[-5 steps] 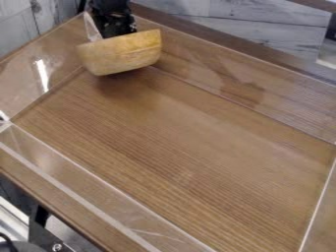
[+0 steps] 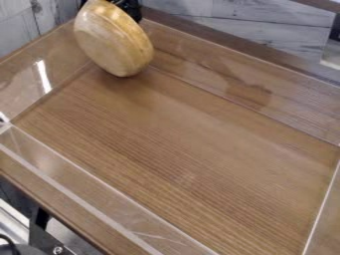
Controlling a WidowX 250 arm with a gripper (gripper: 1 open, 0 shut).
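A large wooden bowl (image 2: 111,40) stands tipped up on its side near the back left of the wooden table (image 2: 186,159), its pale golden face toward the camera. The dark gripper (image 2: 122,8) is at the bowl's upper edge at the top of the view, mostly hidden behind it; whether anything is between its fingers cannot be seen.
The rest of the tabletop is bare, with wide free room in the middle and front. A pale wood-plank wall (image 2: 253,25) runs along the back.
The bowl has turned from lying low and slanted to standing steeply on its side, rising toward the top left. The gripper has moved up and is more hidden behind it.
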